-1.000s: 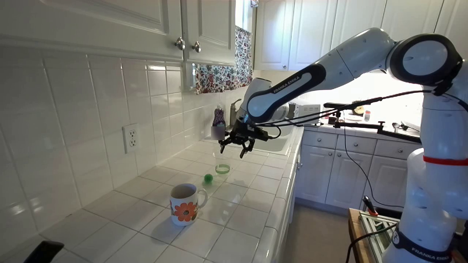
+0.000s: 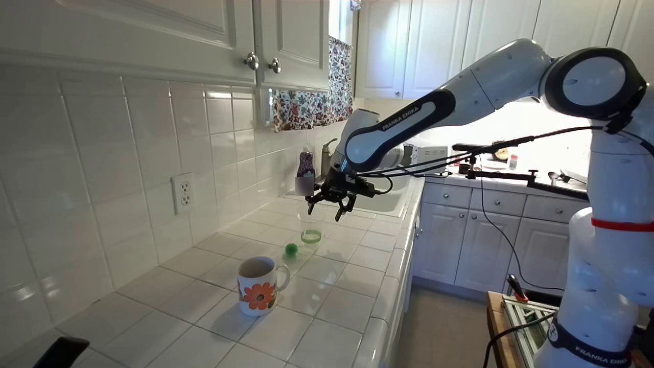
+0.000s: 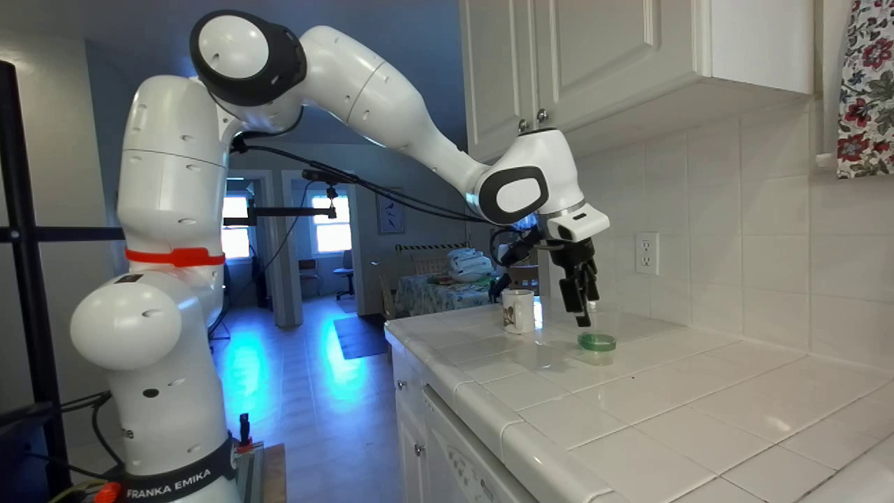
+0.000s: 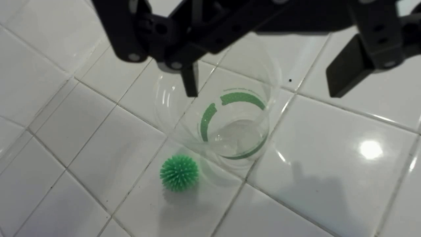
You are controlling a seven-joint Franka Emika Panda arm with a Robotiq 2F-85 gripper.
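My gripper (image 2: 325,215) is open above the counter, its fingers spread and nothing held between them. Beneath it a clear plastic cup (image 2: 310,235) with a green band stands upright; the wrist view looks down into this cup (image 4: 236,134), which appears empty. Right beside the cup, a spiky green ball (image 4: 179,173) rests on the tiles. The same ball (image 2: 291,249) lies between the cup and a white mug (image 2: 257,291) with an orange flower. In exterior view 2, the cup (image 3: 597,344) is partly behind the gripper (image 3: 584,310), and I cannot make out the ball.
A tiled wall with an outlet (image 2: 183,192) borders the counter. Toward the sink (image 2: 383,199) stands a purple bottle (image 2: 306,164). Cabinets (image 3: 587,67) hang overhead. Open tiles (image 3: 670,411) lie in front of the cup in exterior view 2.
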